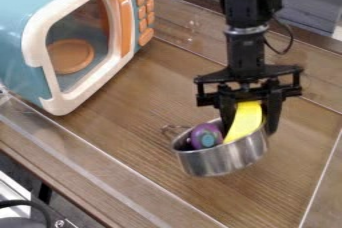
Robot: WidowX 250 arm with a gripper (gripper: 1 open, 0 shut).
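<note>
My black gripper (249,106) hangs over a small steel pot (222,160) held tilted above the wooden counter, shut on something at the pot's upper right; the fingertips are partly hidden behind a yellow banana-like item (243,123). That item stands slanted in the pot, beside a purple round item (205,136) with a teal part. Whether the fingers hold the yellow item or the pot's rim is hard to tell.
A toy microwave (54,12) with an open front and an orange plate (70,55) inside stands at the back left. The counter (134,132) between it and the pot is clear.
</note>
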